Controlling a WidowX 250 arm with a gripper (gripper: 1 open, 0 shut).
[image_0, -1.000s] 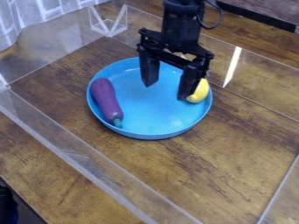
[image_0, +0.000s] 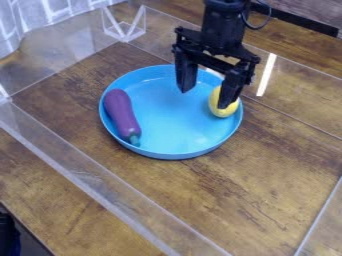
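Observation:
A blue round plate (image_0: 168, 135) lies on the wooden table. A purple eggplant-like object (image_0: 122, 114) with a teal tip rests on its left side. A small yellow object (image_0: 218, 102) sits on the right side of the plate. My dark gripper (image_0: 210, 72) is open above the upper right of the plate, its two fingers spread wide, the right one over the yellow object and partly in front of it.
Wooden tabletop (image_0: 254, 200) fills the view, clear in front and to the right. Clear, pale edges run along the left and right sides of the table.
My gripper has shifted up in the view and slightly right, uncovering more of the yellow object. The objects on the plate look unmoved.

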